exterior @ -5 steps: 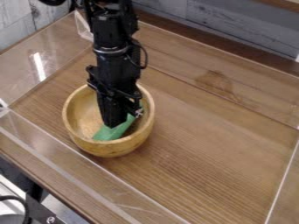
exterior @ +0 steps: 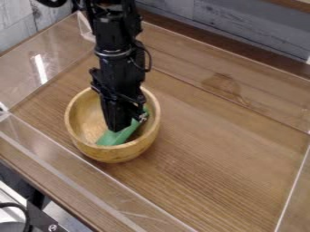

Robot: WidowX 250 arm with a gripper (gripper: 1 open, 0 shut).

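A yellow-tan round bowl (exterior: 93, 146) sits on the wooden table, left of centre, with a green object (exterior: 115, 136) lying inside it. The black gripper (exterior: 121, 120) reaches down into the bowl from above, its tip at the green object and partly covering it. The fingers are dark and overlap, so whether anything is between them is hard to see.
The bare wooden table (exterior: 224, 154) is clear to the right of the bowl. A pale wall runs along the back, and a clear item stands at the upper left edge. A black cable lies at the lower left, off the tabletop.
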